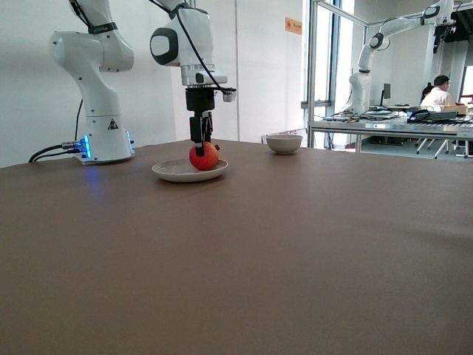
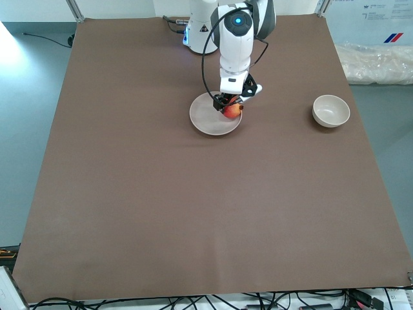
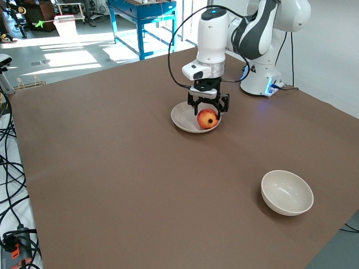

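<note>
A red apple rests on a light round plate. The black gripper is lowered onto the apple from above, its fingers at the fruit's upper part and sides. Whether they are closed on it is hard to tell, as the apple and arm hide part of the fingers.
A white bowl stands apart from the plate on the brown table. The robot's white base is at the back. The rest of the tabletop is clear.
</note>
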